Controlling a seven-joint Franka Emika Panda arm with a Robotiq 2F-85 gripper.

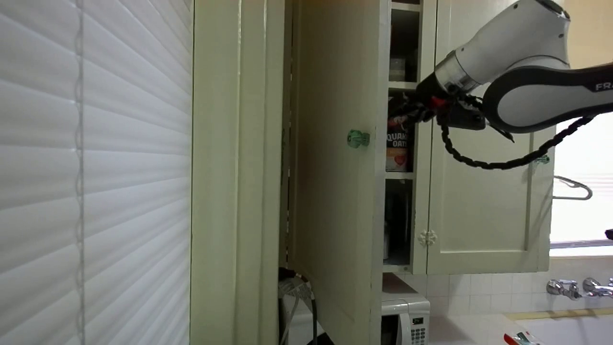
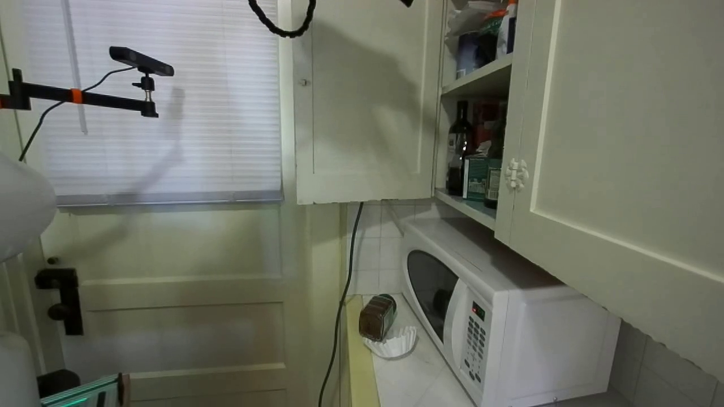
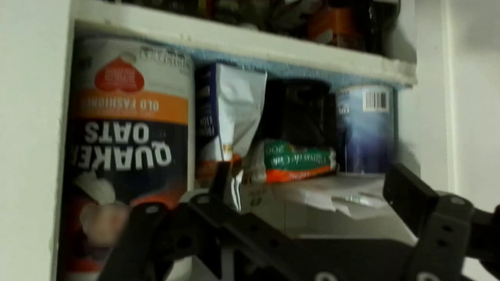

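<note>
My gripper faces the middle shelf of the open cupboard, its two fingers spread wide apart with nothing held between them. Upside down in the wrist view, a tall Quaker Oats canister (image 3: 129, 140) stands at the left, partly behind the left finger. Beyond the gap between the fingers are a green and orange packet (image 3: 300, 161), a white and blue pouch (image 3: 234, 107) and a blue can (image 3: 365, 126). Exterior view 1 has the gripper (image 1: 402, 112) at the cupboard opening, in front of the canister's upper part; its fingertips are hard to make out there.
The swung-out cupboard door (image 1: 339, 201) stands left of the opening, and a closed door (image 1: 482, 212) lies to the right. Shelf boards (image 1: 399, 175) bound the compartment. Below sits a white microwave (image 2: 543, 325) on the counter. A bottle (image 2: 460, 149) stands on the lower shelf.
</note>
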